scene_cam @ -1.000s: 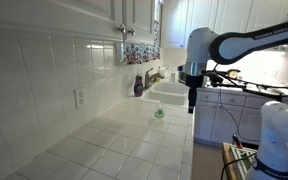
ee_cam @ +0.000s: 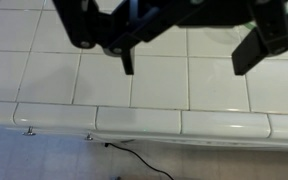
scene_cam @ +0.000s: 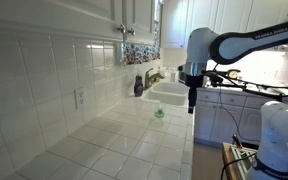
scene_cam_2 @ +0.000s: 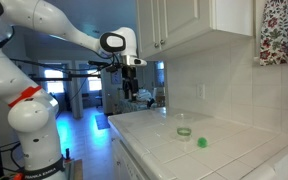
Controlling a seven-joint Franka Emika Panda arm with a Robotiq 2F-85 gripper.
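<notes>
My gripper is open above the front edge of the tiled counter, with nothing between its dark fingers. In exterior view 1 the gripper (scene_cam: 192,103) hangs to the right of a small green object (scene_cam: 159,113), well above the counter. A clear, greenish round container (scene_cam_2: 184,133) stands close to the green object (scene_cam_2: 202,142) in exterior view 2. Both are on the white tiles, apart from the gripper. At the top right of the wrist view, parts of these things show behind the gripper body, mostly hidden.
A white sink (scene_cam: 171,92) with a faucet lies at the counter's far end, a dark bottle (scene_cam: 138,86) beside it. Upper cabinets (scene_cam_2: 209,25) overhang the back. Much of the tiled counter (scene_cam: 109,140) is bare. Below its edge, a black cable (ee_cam: 139,157) lies on the floor.
</notes>
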